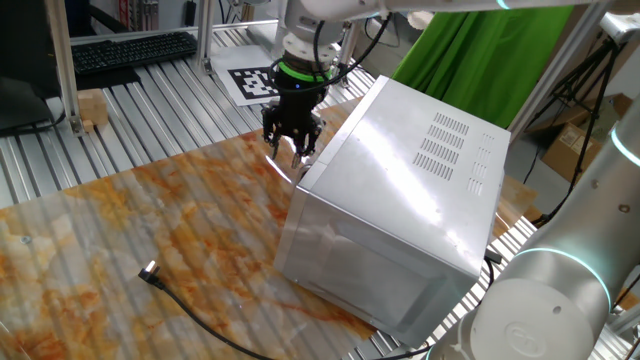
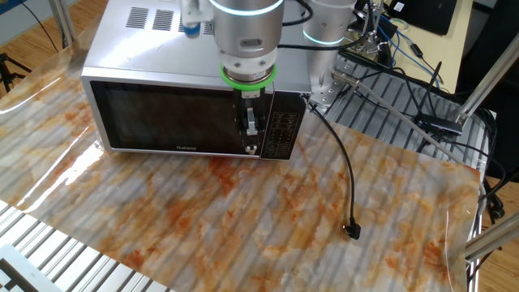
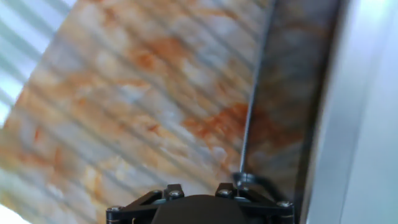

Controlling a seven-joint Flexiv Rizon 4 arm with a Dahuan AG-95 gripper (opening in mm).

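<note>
A silver microwave [image 1: 400, 170] stands on the marbled sheet, its dark door [image 2: 174, 118] and control panel [image 2: 284, 130] facing the front in the second exterior view. My gripper [image 1: 287, 160] points down just in front of the microwave's front face, its fingers apart. From the front, the gripper [image 2: 251, 148] covers the strip between door glass and control panel, so contact there is hidden. At the bottom of the wrist view, the gripper's two finger ends stand apart, with the microwave's metal edge [image 3: 348, 124] on the right. I see nothing held between them.
A black power cord ends in a plug [image 2: 352, 230] lying on the marbled sheet [image 2: 243, 219]. The sheet in front of the microwave is otherwise clear. A printed marker [image 1: 252, 84] and a keyboard [image 1: 135, 52] lie farther back.
</note>
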